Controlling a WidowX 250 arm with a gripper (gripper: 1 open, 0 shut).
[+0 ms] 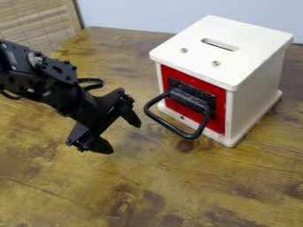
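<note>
A white wooden box [256, 55] with a slot in its top stands at the right, its red front panel [207, 122] carrying a black bracket with a black loop handle [159, 121] that sticks out toward the left. My black gripper [115, 129] hangs over the table to the left of the handle, open, its fingers apart and nothing seen between them. It does not touch the handle.
The wooden table [166, 186] is otherwise clear in front and to the right. A light woven panel [34, 19] and a pale wall lie at the back.
</note>
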